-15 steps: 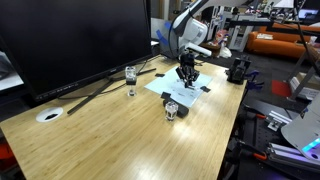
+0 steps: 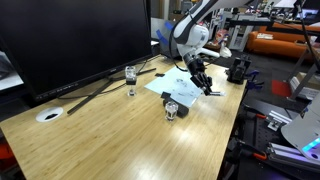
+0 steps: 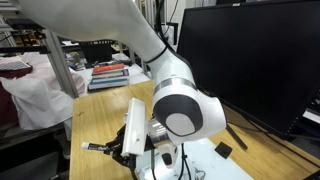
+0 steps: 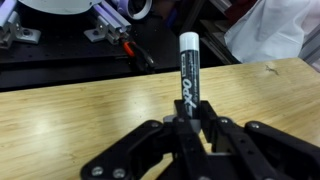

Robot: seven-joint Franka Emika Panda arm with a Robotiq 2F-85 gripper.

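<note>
A black marker [image 4: 189,75] with white lettering and a white end stands out from between my fingers in the wrist view. My gripper is shut on its lower part. In exterior view 2 the same marker [image 3: 95,147] points left, roughly level, from the dark gripper [image 3: 120,149]. Exterior view 1 has my gripper [image 2: 208,91] low near the table's right side, beside the white sheet [image 2: 174,84]. Whether the marker touches the table cannot be told.
A dark block [image 2: 182,100] lies by the sheet, close to a small cup [image 2: 171,111]. Another cup [image 2: 131,88] stands before the large black screen [image 2: 80,45]. A white round item [image 2: 49,115] lies far left. The table's left front is clear.
The arm has swung to the right and toward the front, away from over the sheet. My gripper now tilts outward over the table's right side. The cups and dark block stay put.
</note>
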